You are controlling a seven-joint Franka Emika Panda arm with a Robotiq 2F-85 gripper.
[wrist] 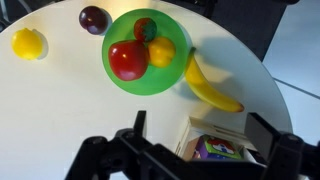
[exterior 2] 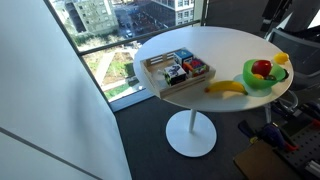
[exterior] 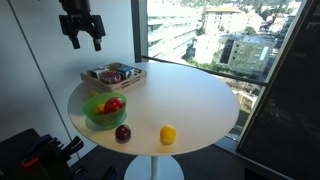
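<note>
High above the white table, my gripper [exterior: 86, 46] hangs open, with nothing between its fingers. In the wrist view its two dark fingers [wrist: 138, 124] stand wide apart at the bottom. Below lies a green bowl [wrist: 120, 86] holding a red apple [wrist: 128, 60], an orange fruit [wrist: 161, 52] and a smaller red fruit [wrist: 145, 29]. A yellow banana [wrist: 208, 84] rests on the table beside the bowl. On the bowl's other side are a dark purple fruit [wrist: 94, 19] and a yellow lemon-like fruit [wrist: 28, 43], apart from each other.
A wooden tray [exterior 2: 153, 82] with several small packages stands on the table past the banana. Much of the white tabletop [exterior: 190, 95] is bare. The round table's edge curves close to the bowl and fruit.
</note>
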